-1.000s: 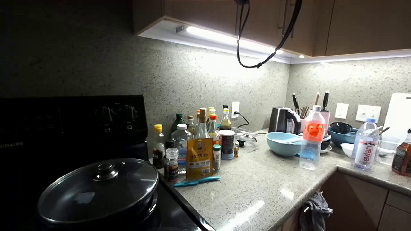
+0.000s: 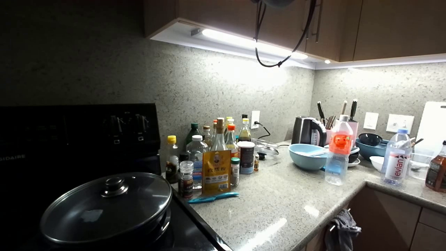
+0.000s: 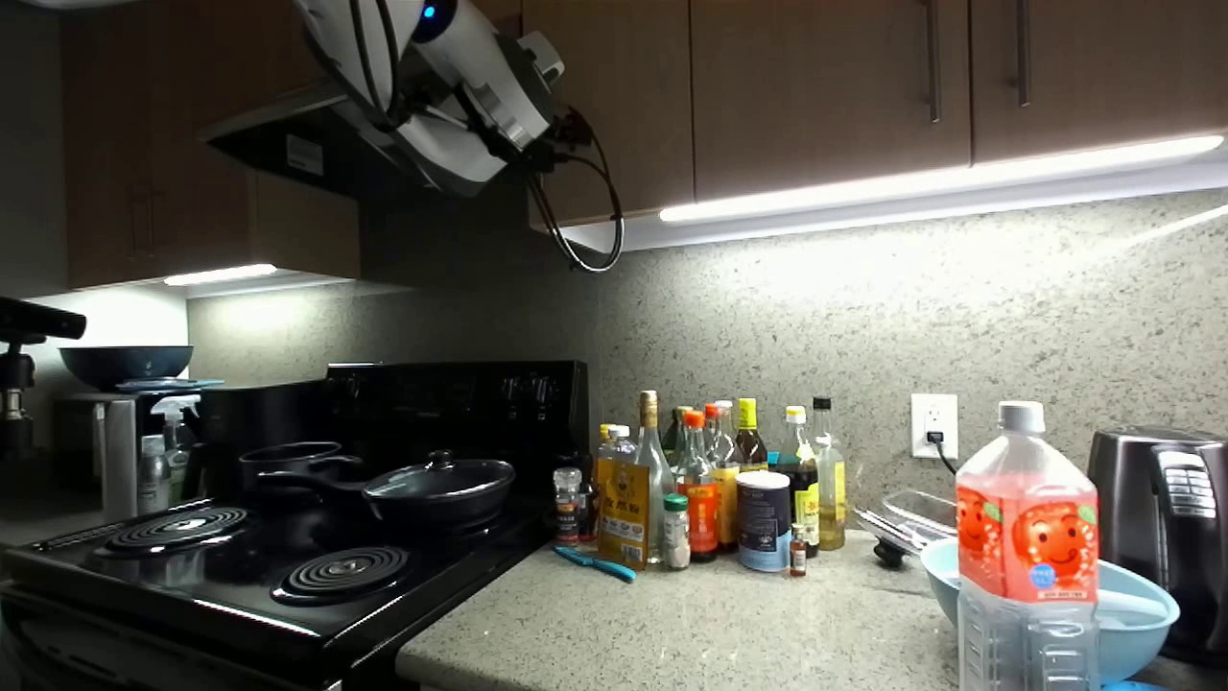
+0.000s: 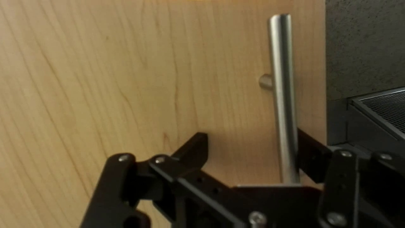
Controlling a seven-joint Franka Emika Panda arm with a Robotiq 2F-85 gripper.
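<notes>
A metal bar handle [image 4: 283, 87] runs nearly upright on a light wooden cabinet door [image 4: 114, 76] in the wrist view. My gripper faces that door with its fingers parted around the handle's lower stretch. The right finger [image 4: 313, 155] lies right beside the bar, and whether it touches cannot be told. The left finger [image 4: 195, 150] is well apart from the bar, with bare wood showing between. In exterior view 2 the white arm [image 3: 484, 104] reaches up near the range hood; the gripper itself is hidden there.
The range hood [image 3: 311, 144] hangs close to the arm. Below, a lidded pan [image 3: 443, 495] sits on the stove [image 3: 230, 576]. Several bottles [image 3: 702, 484] crowd the counter's back, with a turquoise knife [image 3: 595, 562] in front. Cables [image 2: 278, 62] dangle from the arm.
In exterior view 1 the dangling cable loop has shifted slightly up and to the left, and a dark part of the arm now shows at the top edge. The counter and stove look the same.
</notes>
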